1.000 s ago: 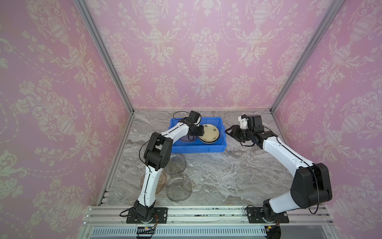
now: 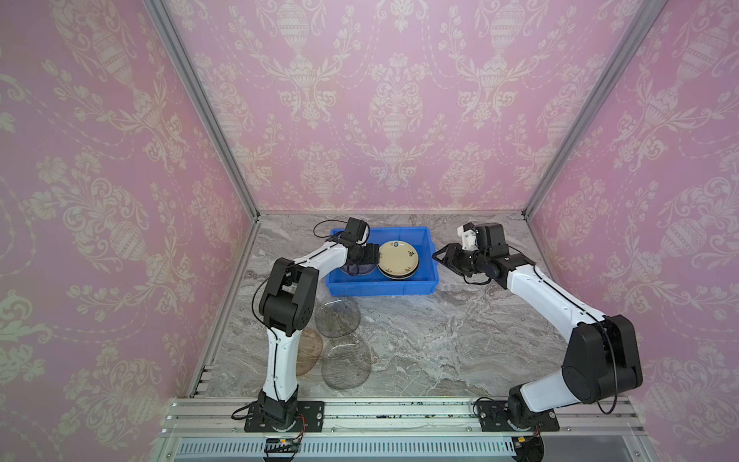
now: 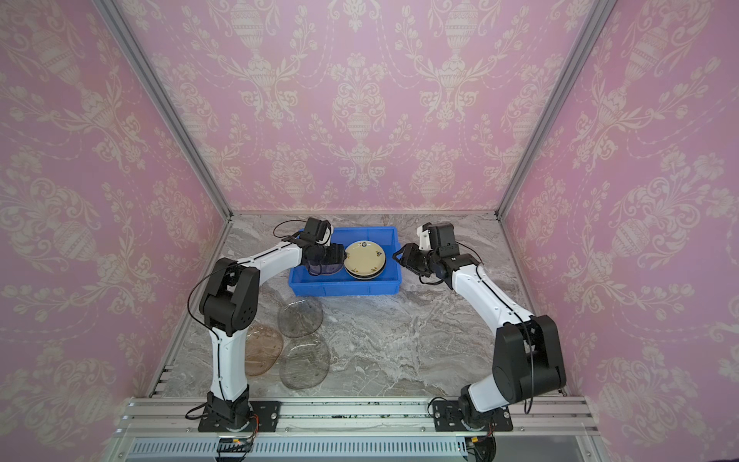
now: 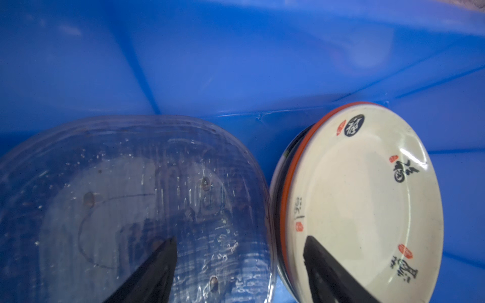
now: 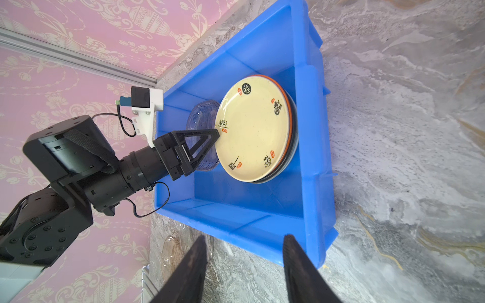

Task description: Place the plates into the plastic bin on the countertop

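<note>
Inside the blue bin (image 2: 383,289) a stack of cream plates leans to one side, and its top plate (image 5: 252,128) has black and red marks. A clear plate (image 4: 116,212) lies left of the stack in the bin. My left gripper is open, one finger over the clear plate and the other in front of the cream plate's face, the stack's near edge between them. Whether the fingers touch anything I cannot tell. My right gripper stands open and empty by the bin's right side. Two clear plates (image 2: 337,317) and a brownish one (image 2: 309,350) lie on the counter.
The marble counter (image 2: 431,346) in front of the bin is clear on the right. My left arm (image 2: 288,296) reaches over the bin's left wall, close to the loose plates. Patterned walls enclose the counter at the back and sides.
My left gripper has moved left within the bin. The right arm and the loose counter plates look almost unchanged.
</note>
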